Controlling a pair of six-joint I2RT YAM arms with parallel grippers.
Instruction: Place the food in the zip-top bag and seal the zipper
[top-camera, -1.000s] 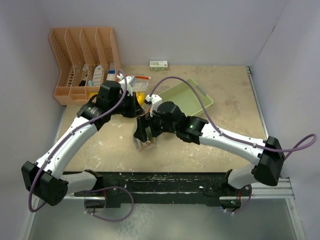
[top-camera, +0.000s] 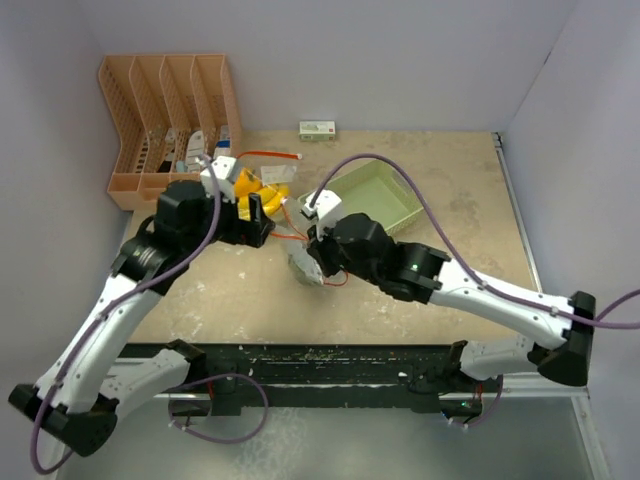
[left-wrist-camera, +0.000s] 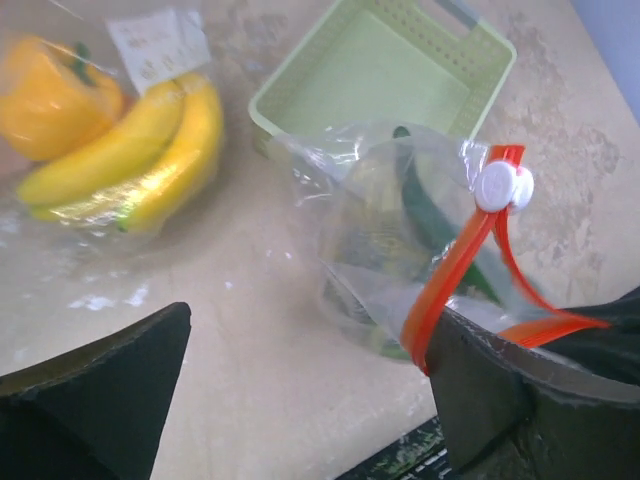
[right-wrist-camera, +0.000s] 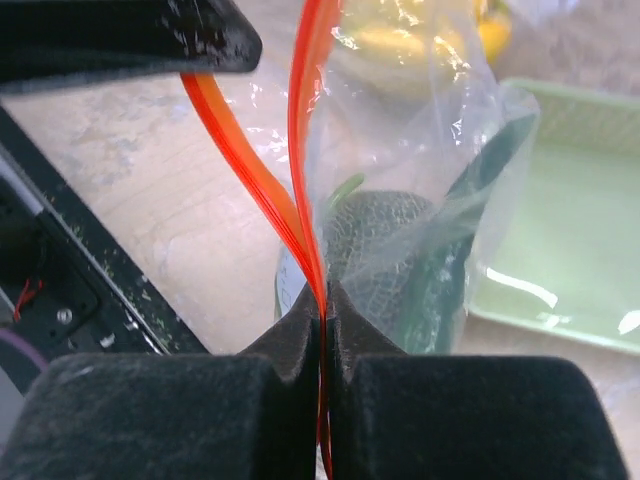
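Observation:
A clear zip top bag (top-camera: 303, 264) with orange zipper strips hangs below my right gripper (top-camera: 317, 250). In the right wrist view, that gripper is shut on an orange strip (right-wrist-camera: 306, 235), which runs down between its fingertips. Inside the bag are a long dark green vegetable (left-wrist-camera: 425, 200) and a rounded green item (right-wrist-camera: 375, 225), blurred by the plastic. A white slider (left-wrist-camera: 496, 186) sits where the orange strips meet. My left gripper is open, with nothing held; one orange strip passes close by the tip of its right finger (left-wrist-camera: 480, 390).
Another clear bag with bananas (left-wrist-camera: 150, 150) and a yellow pepper (left-wrist-camera: 55, 100) lies behind the left gripper. A green basket (top-camera: 375, 195) stands at back right, a tan rack (top-camera: 120, 110) at back left. The table's right side is clear.
The left gripper has opened and drawn back leftward, away from the bag. My right gripper, open a second ago, has shut on the strip and shifted slightly right, taking the bag with it.

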